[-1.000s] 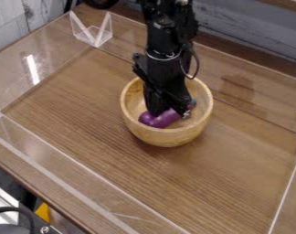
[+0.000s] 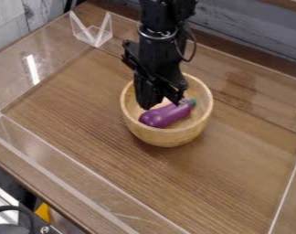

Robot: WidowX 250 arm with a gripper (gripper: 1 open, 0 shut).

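Observation:
A wooden bowl [image 2: 175, 137] sits near the middle of the table, holding a purple eggplant-like object [image 2: 165, 115] with a small green end. The black gripper [image 2: 148, 93] hangs just above the bowl's left part, over the purple object, apparently apart from it. It looks shut, with nothing visible between its fingers, though its tips are dark and hard to make out.
The wooden tabletop [image 2: 78, 146] is mostly clear around the bowl. At the far left edge are a clear plastic item and, lower down, dark cables. A clear plastic panel runs along the back right.
The gripper has risen and shifted left, away from the purple object, which is now more fully in view inside the bowl.

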